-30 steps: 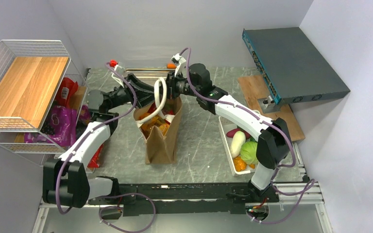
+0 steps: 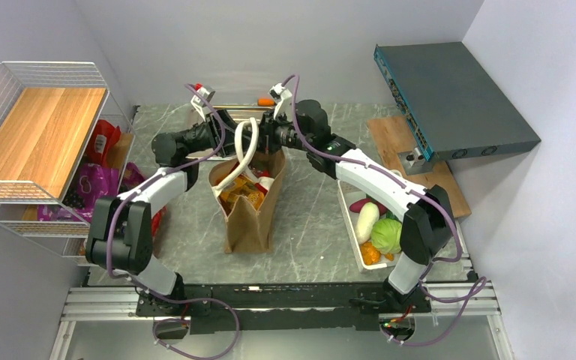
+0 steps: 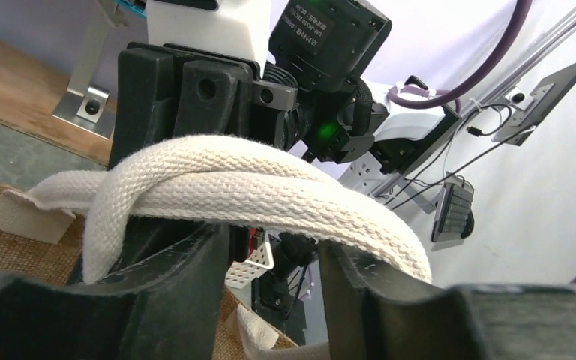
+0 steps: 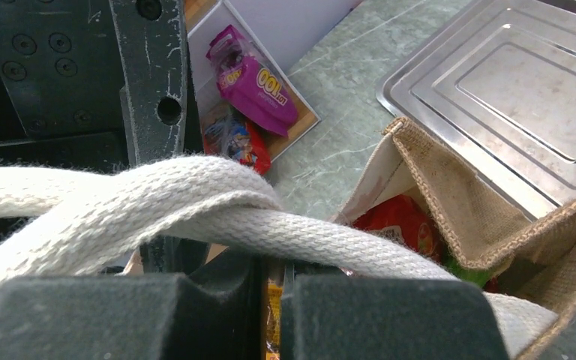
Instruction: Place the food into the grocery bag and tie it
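Observation:
The brown grocery bag [image 2: 249, 225] stands upright mid-table, its mouth open with packaged food [image 2: 244, 193] inside. Its white rope handle [image 2: 241, 157] rises in a loop between my two grippers. My left gripper is open, with a gap between its fingers; the rope arches across, close in front of them. In the right wrist view, my right gripper is shut to a narrow slit. The rope crosses just over its fingers [image 4: 390, 307], but what lies between the pads is hidden. Black gripper parts of the two arms stand very close together.
A wire shelf with purple bags [image 2: 96, 195] stands at the left. At the right, a white tray [image 2: 347, 225] holds vegetables, beside a wooden board [image 2: 394, 139]. Behind the bag lies a metal tray [image 4: 495, 82]. The table front is clear.
My left arm's forearm and elbow have swung up and rightward, and its gripper has shifted right, closer to the handle. My right arm and the bag have barely moved.

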